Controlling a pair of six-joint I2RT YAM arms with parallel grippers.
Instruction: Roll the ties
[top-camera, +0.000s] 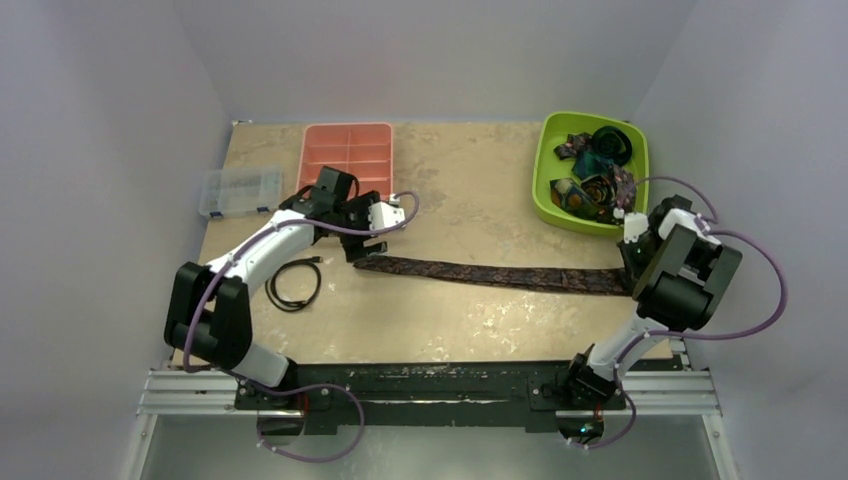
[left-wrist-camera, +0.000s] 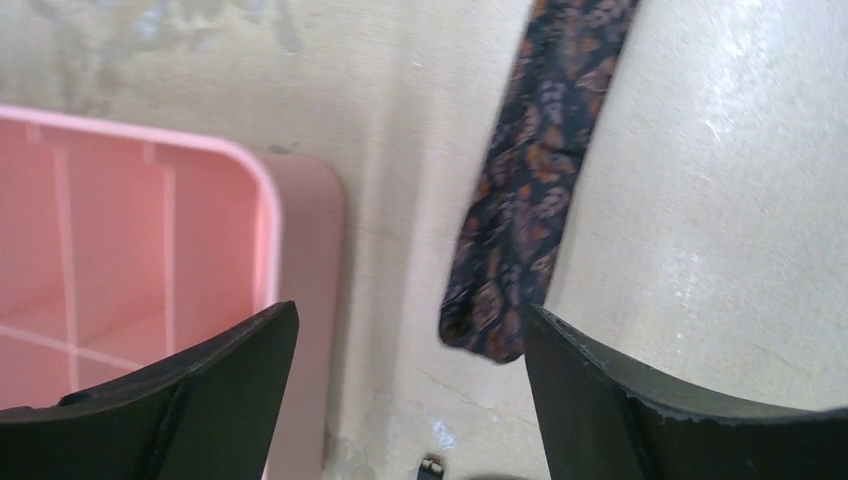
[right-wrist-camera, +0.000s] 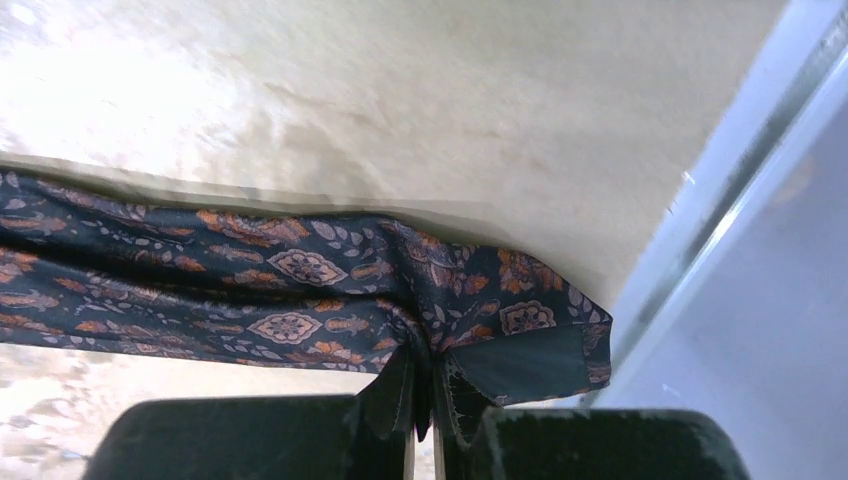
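A dark tie with a rust floral pattern lies stretched out flat across the table. In the left wrist view its narrow end rests on the table, free of the fingers. My left gripper hovers just above that end, its fingers spread apart and nothing between them. At the other end my right gripper is shut on the tie, pinching the cloth into folds close to its wide tip. The wide tip's dark lining is turned up beyond the fingers.
A pink divided tray stands behind the left arm. The green bin at the back right holds several ties. A coiled black cable and a clear plastic box are at the left. The table's front middle is clear.
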